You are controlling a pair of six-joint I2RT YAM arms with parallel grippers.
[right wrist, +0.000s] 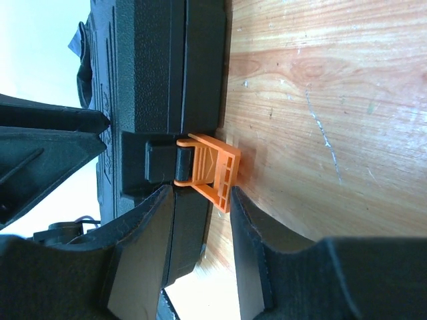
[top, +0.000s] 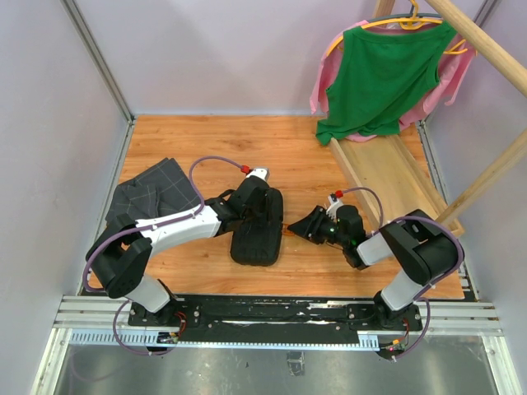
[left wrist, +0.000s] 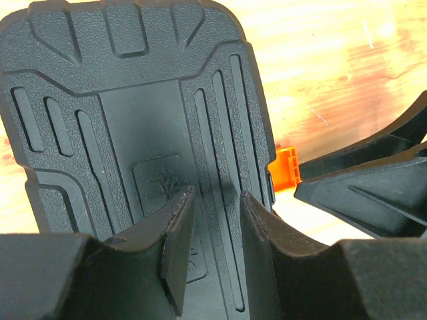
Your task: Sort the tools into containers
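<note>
A closed black tool case (top: 255,241) lies on the wooden table between my two arms, its ribbed lid (left wrist: 127,120) filling much of the left wrist view. An orange latch (right wrist: 217,170) sticks out from the case's right side. My left gripper is over the lid, its fingers part open with only the lid showing behind the gap. Beside the latch is my right gripper; its fingertips are parted, just at the latch's lower edge. Whether they touch it I cannot tell. Any tools inside the case are hidden.
A folded dark checked cloth (top: 152,193) lies at the left. On the right stands a wooden rack (top: 395,169) with a green top (top: 387,78) and pink clothing on hangers. The table behind the case is clear.
</note>
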